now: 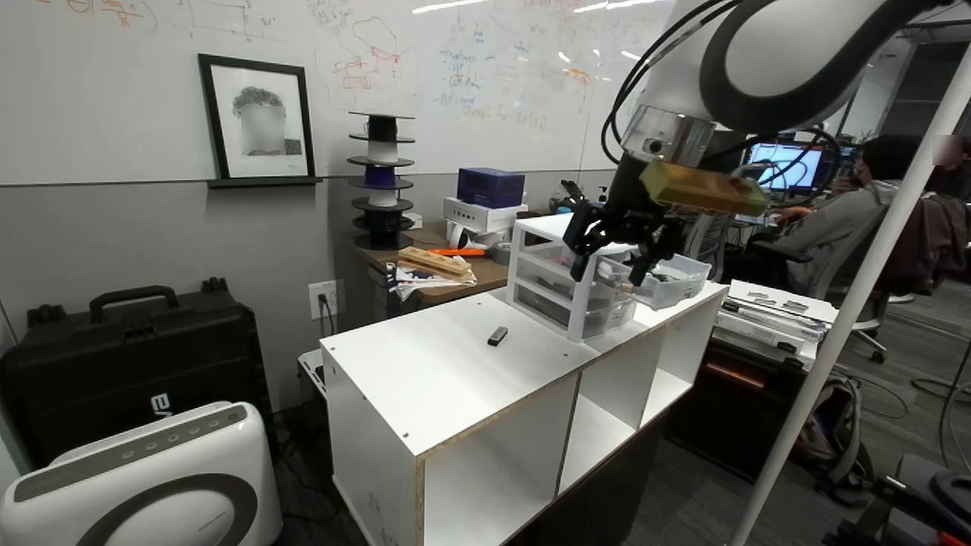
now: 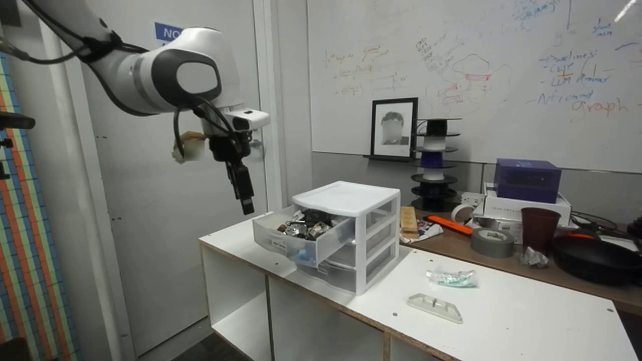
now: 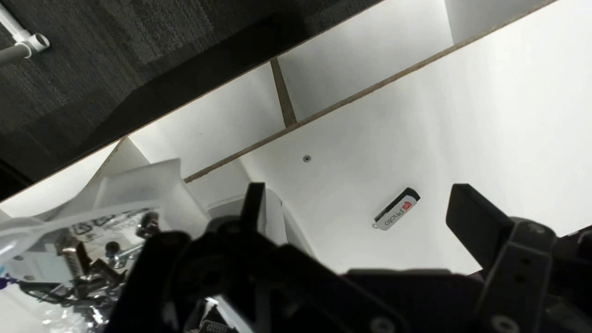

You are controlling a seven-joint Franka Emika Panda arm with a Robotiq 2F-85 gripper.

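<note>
My gripper [image 1: 609,269] hangs open in front of and above the white drawer unit [image 1: 532,291] in exterior view 1, nothing between its fingers. A small USB stick [image 1: 497,336] lies on the bare shelf top left of the unit. In the wrist view that USB stick [image 3: 397,209], grey and black with a red mark, shows below, framed in the gap between the spread fingers. The unit's top drawer [image 2: 283,243] is pulled out and full of small metal and dark parts. Exterior view 2 has the gripper [image 2: 248,210] above and left of that drawer.
The white shelf top [image 1: 428,364] is largely clear, with open compartments below its front edge. Only exterior view 2 shows a clear packet [image 2: 452,279] and a pale flat handle-like piece [image 2: 434,307] on it. A brown desk [image 1: 414,291] with clutter stands behind.
</note>
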